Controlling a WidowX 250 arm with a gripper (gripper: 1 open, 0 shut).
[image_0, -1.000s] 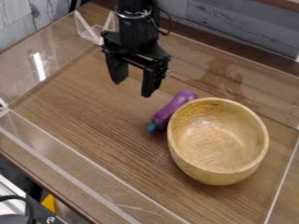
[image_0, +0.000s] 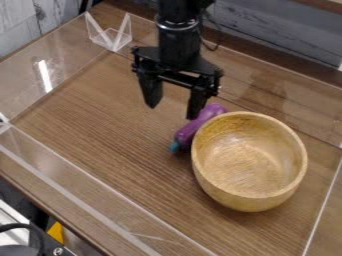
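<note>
My black gripper (image_0: 175, 90) hangs at the upper middle of the camera view, open, its two fingers spread apart with nothing seen between them. Below and right of it a purple elongated object (image_0: 202, 124) with a teal tip lies on the wooden surface, against the left side of a large tan bowl (image_0: 267, 180), which appears empty.
The wooden tray floor (image_0: 94, 130) is clear on the left and lower left. Raised walls edge it at the back and left. A clear V-shaped object (image_0: 110, 32) stands at the back left corner. A black cable lies at the bottom left, outside.
My gripper has moved to the right over the last second, toward the space above the purple object. The bowl and purple object look unchanged.
</note>
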